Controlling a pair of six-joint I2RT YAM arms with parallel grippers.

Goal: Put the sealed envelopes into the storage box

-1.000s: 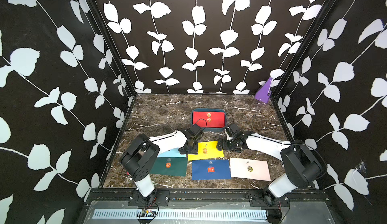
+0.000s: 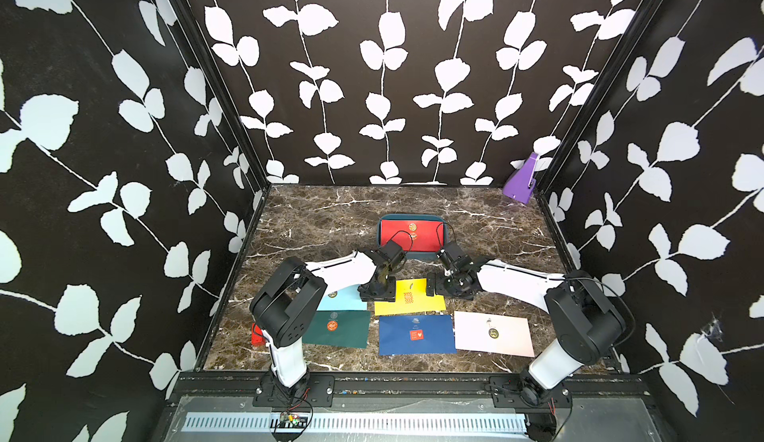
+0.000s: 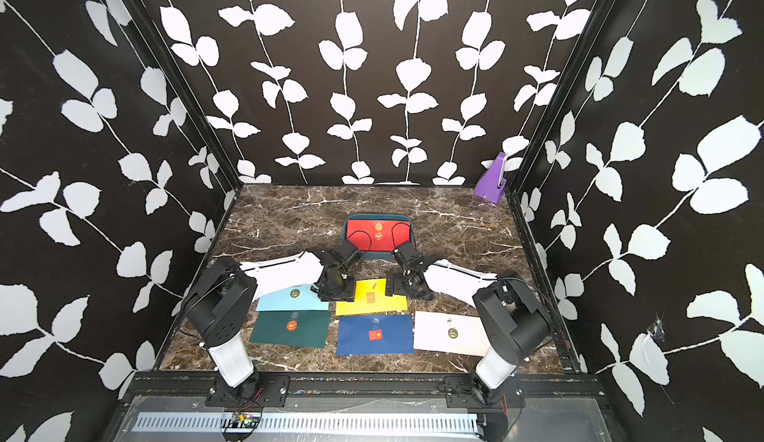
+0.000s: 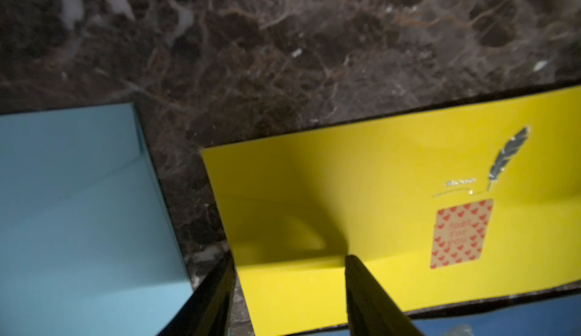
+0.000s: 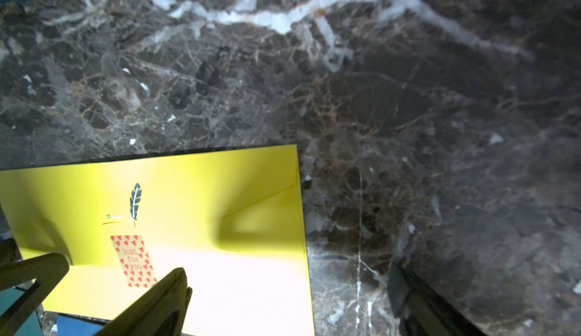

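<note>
In the left wrist view, the yellow envelope lies flat with a feather mark and heart-patterned sticker. My left gripper is open over its left end, one finger near the short edge. My right gripper stands open over the opposite end, its fingers either side of that short edge. Neither gripper holds anything. The teal storage box sits behind, with a red envelope inside. Light blue, dark green, navy blue and pale pink envelopes lie on the table.
Something red lies at the front left, mostly behind my left arm. A purple object stands in the far right corner. The marble table is otherwise bare on both sides of the box.
My left gripper has moved slightly right, and the yellow envelope has shifted a little right and back. The right arm's elbow has come inward, while its gripper has barely moved.
</note>
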